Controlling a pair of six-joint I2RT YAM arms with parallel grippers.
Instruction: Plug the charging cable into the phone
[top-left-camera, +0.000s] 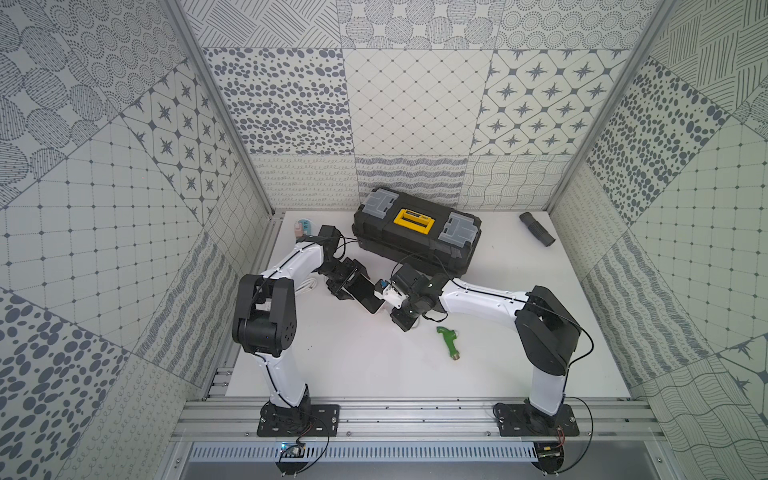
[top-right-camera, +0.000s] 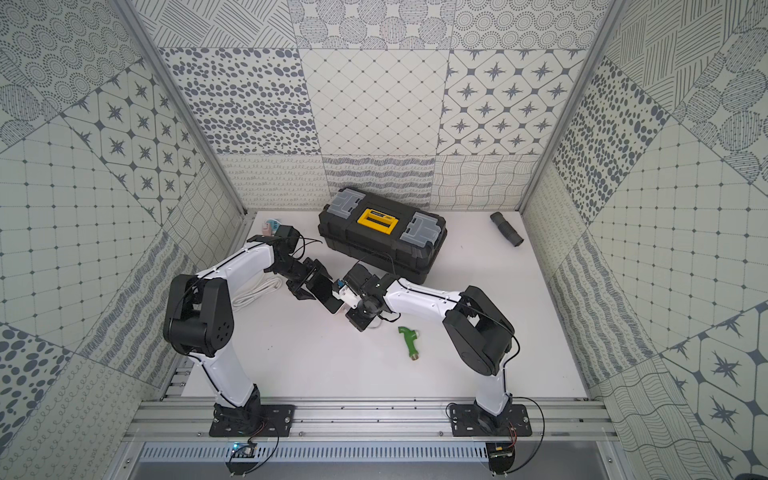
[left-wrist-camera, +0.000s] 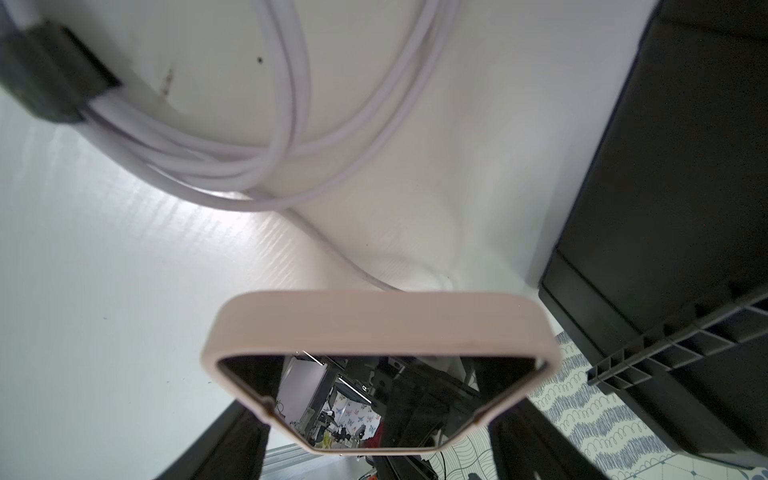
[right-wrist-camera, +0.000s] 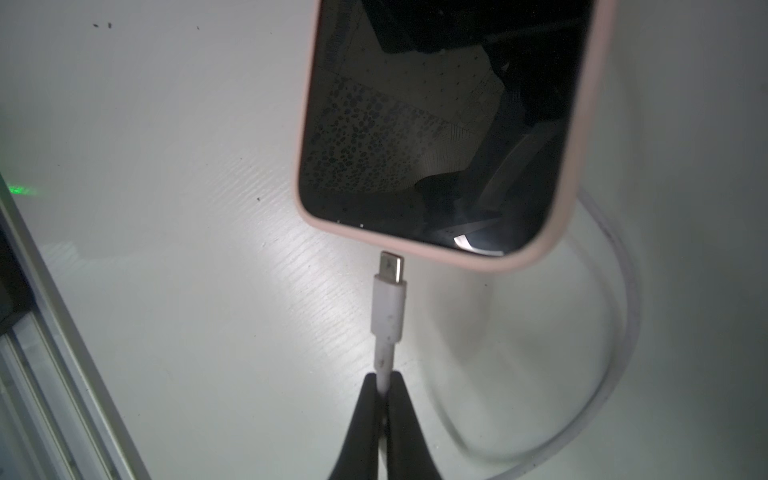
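Observation:
A phone (right-wrist-camera: 436, 136) in a pale pink case, screen dark, is held up over the table by my left gripper, which is shut on its sides. In the right wrist view its bottom edge faces the white charging cable's plug (right-wrist-camera: 389, 304). The metal tip sits right below that edge, outside the case; whether it touches, I cannot tell. My right gripper is shut on the cable just behind the plug, the thin cord running between its fingers. The port itself is hidden from view.
A black toolbox (top-left-camera: 416, 228) stands behind both arms. The cable's coiled part (left-wrist-camera: 216, 168) lies on the table by the left arm. A green tool (top-left-camera: 449, 342) rests in front of the right arm, and a black cylinder (top-left-camera: 537, 229) at the back right. The front middle is clear.

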